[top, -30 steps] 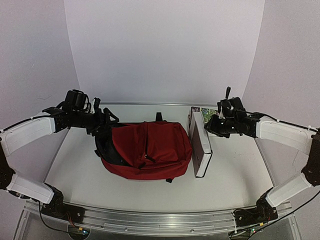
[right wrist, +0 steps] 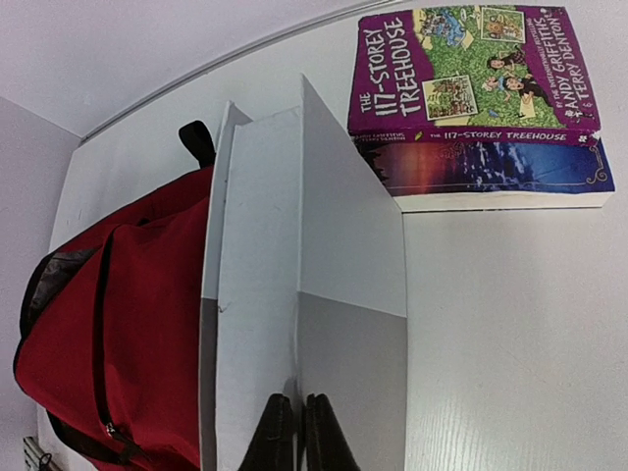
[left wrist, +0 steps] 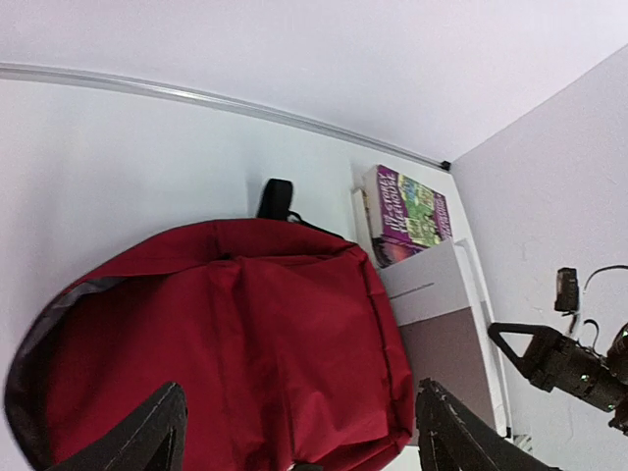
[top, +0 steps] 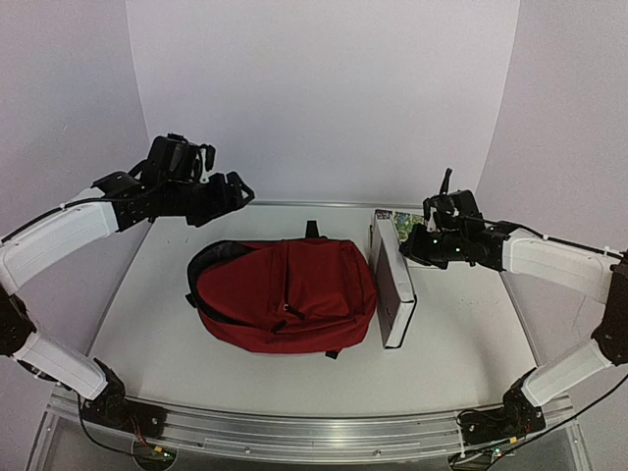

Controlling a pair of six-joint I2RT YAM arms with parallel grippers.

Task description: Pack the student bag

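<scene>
The red backpack (top: 285, 294) lies on its side on the white table, its dark opening at the left. My left gripper (top: 231, 191) is raised above the bag's back left, open and empty; its wrist view looks down on the red cloth (left wrist: 314, 353). A large white binder (right wrist: 348, 245) stands on edge against the bag's right side. My right gripper is at the binder's upper edge, fingertips close together; whether it grips that edge is unclear. Behind the binder, a purple treehouse book (right wrist: 471, 74) lies on a blue book (right wrist: 491, 172).
The table (top: 461, 343) is clear to the front right of the binder and left of the bag. Walls close the area at the back and both sides. A metal rail runs along the front edge.
My left gripper has risen from the bag's opening and moved toward the back. The bag's red flap now covers more of the dark opening. The right arm and binder look almost unchanged.
</scene>
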